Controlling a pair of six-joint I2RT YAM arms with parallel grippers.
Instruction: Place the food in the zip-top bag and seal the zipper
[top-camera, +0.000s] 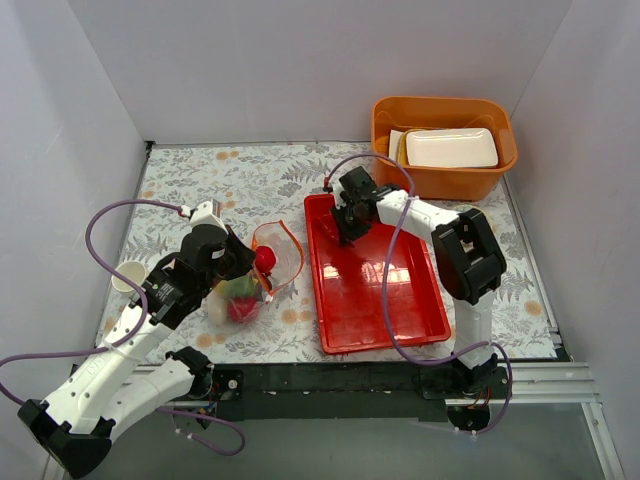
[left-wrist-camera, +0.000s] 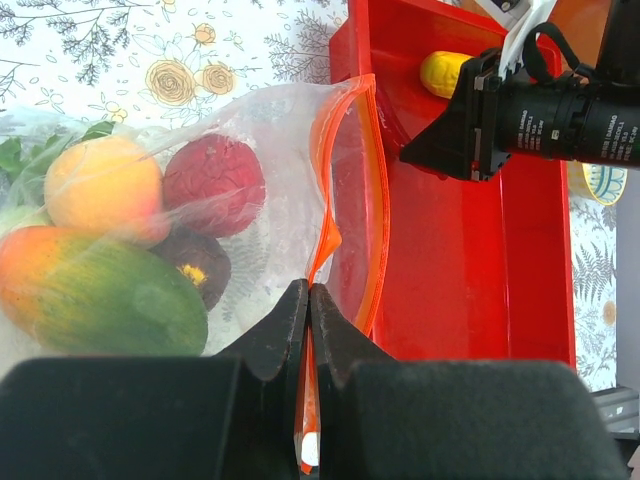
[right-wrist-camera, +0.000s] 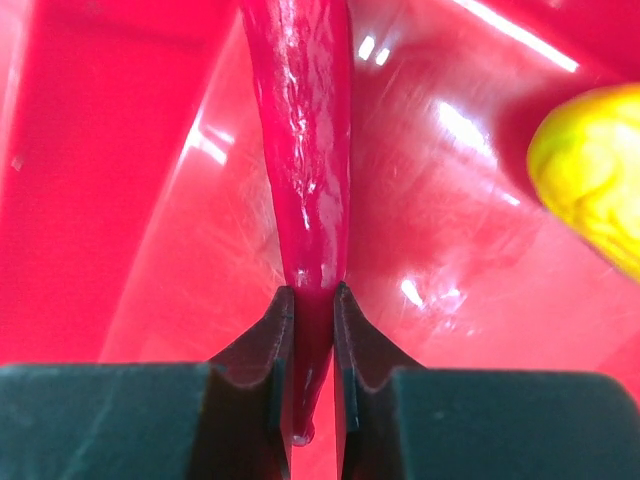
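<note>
The clear zip bag (left-wrist-camera: 280, 150) with orange zipper lies left of the red tray (top-camera: 380, 310), holding a mango (left-wrist-camera: 100, 295), a peach (left-wrist-camera: 100, 195), red produce (left-wrist-camera: 213, 185) and a dark fruit (left-wrist-camera: 193, 263). My left gripper is shut at the zipper edge of the bag's open mouth. In the tray, my right gripper is shut on a long red pepper (right-wrist-camera: 305, 140). A yellow food item (right-wrist-camera: 590, 175) lies beside it.
An orange bin (top-camera: 445, 182) with a white plate (top-camera: 452, 148) stands at the back right. A cream cup (top-camera: 128, 270) sits at the far left. The back left of the table is clear.
</note>
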